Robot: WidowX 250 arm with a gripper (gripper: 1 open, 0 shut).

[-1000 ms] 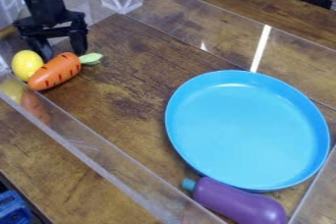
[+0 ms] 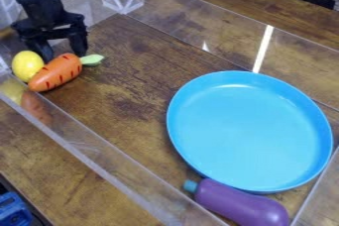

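My black gripper (image 2: 54,38) is at the upper left, just above a yellow egg-shaped object (image 2: 27,64) and an orange toy carrot (image 2: 56,72) with green leaves, which lie at the left end of the clear-walled area. Its fingers point down and stand apart, open. Whether they touch either toy I cannot tell.
A large blue plate (image 2: 249,129) fills the right side. A purple toy eggplant (image 2: 241,203) lies at the bottom right. Clear plastic walls (image 2: 119,166) border the wooden surface, whose middle is free between the carrot and the plate.
My gripper has shifted very slightly at the upper left. The toys and plate have not visibly moved.
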